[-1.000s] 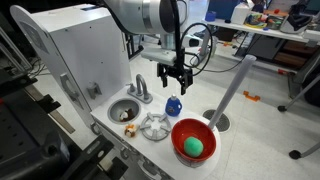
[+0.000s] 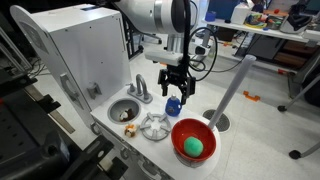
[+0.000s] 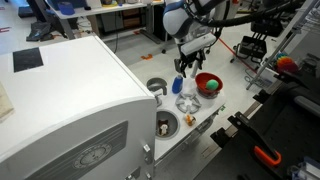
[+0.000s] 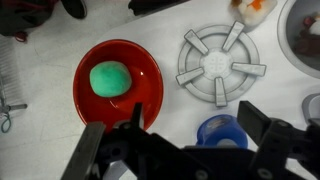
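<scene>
My gripper point(image 2: 181, 101) hangs over the back of the white toy counter, its fingers wide apart with nothing seen between them. A blue object point(image 2: 173, 107) stands below it, partly behind the fingers. From the wrist view, the round blue top point(image 4: 222, 128) lies beneath the right finger, which covers part of it. A red bowl point(image 4: 154, 88) appears on the left there, holding a green rounded item point(image 4: 110, 78). Its lower edge reaches the left finger. In exterior view 2, the blue object point(image 3: 178, 85) sits left of the red bowl point(image 3: 200, 79).
A grey burner grate point(image 2: 155, 127) lies left of the bowl. Beyond it are a round sink point(image 2: 117, 107) with dark and light items inside, a faucet point(image 2: 141, 90), and a small orange-and-white item point(image 2: 130, 130). A grey post point(image 2: 232, 88) rises behind the bowl. A large white box stands left.
The gripper has come down a little and shifted slightly right, nearer the blue object. Counter items have stayed in place.
</scene>
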